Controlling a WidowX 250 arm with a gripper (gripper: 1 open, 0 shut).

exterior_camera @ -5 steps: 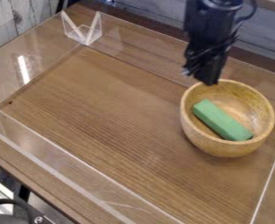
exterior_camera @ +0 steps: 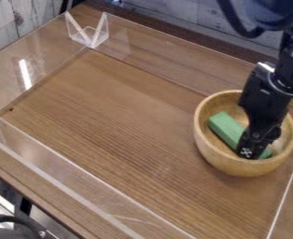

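Note:
A wooden bowl (exterior_camera: pixel 217 161) sits at the right of the table, with a green block (exterior_camera: pixel 225 128) lying inside it. My black gripper (exterior_camera: pixel 254 142) has its fingers down in the bowl at the right part of the block, partly covering it. Whether they grip it is not clear.
The wooden table (exterior_camera: pixel 99 131) is mostly bare to the left and front. A clear plastic piece (exterior_camera: pixel 90 30) stands at the back left. A grey wall (exterior_camera: pixel 187 19) runs behind the table.
My gripper has come down and to the right from above the bowl into it, now covering part of the green block.

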